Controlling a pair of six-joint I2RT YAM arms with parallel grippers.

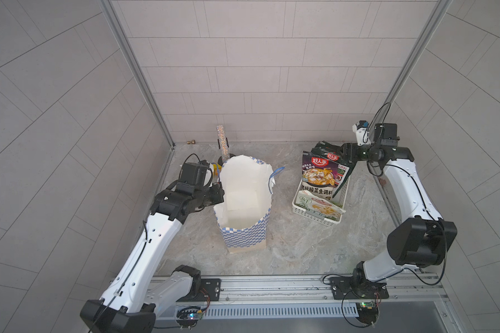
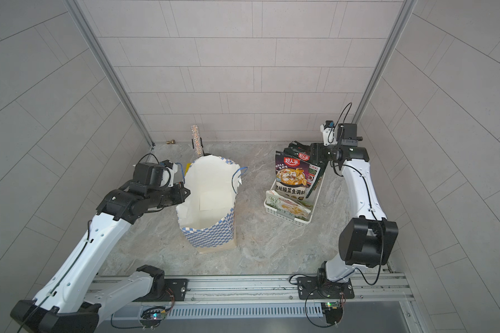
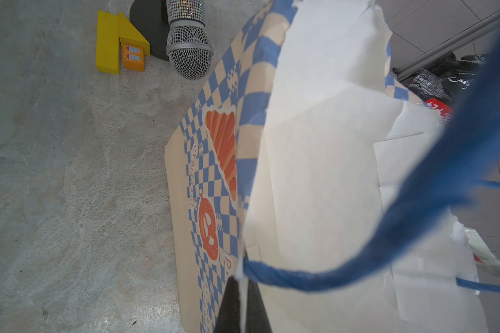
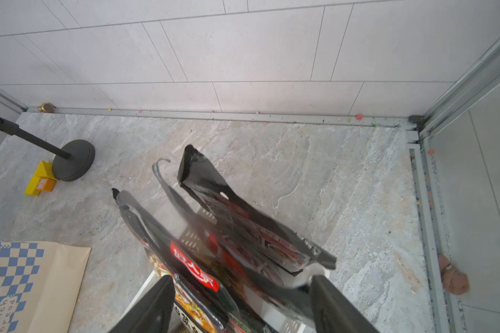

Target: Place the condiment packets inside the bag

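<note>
The paper bag (image 1: 244,236), blue-and-white checked with a white inside, stands with its mouth spread open. My left gripper is shut on the bag's rim near the blue handle (image 3: 327,277); the thin paper edge runs between its fingertips. Black condiment packets stand in a white basket (image 1: 316,218); the front one (image 1: 319,174) shows a red label and a bowl of food. A pale packet (image 1: 319,204) leans at the basket's near side. Over the rear packets (image 4: 227,194) my right gripper is open, its fingers straddling the packets' upper edges without closing on them.
Behind the bag are a microphone on a stand (image 3: 189,50) and small yellow blocks (image 3: 108,41). Bare grey table (image 1: 283,238) lies between bag and basket. The wall (image 4: 261,50) runs along the back.
</note>
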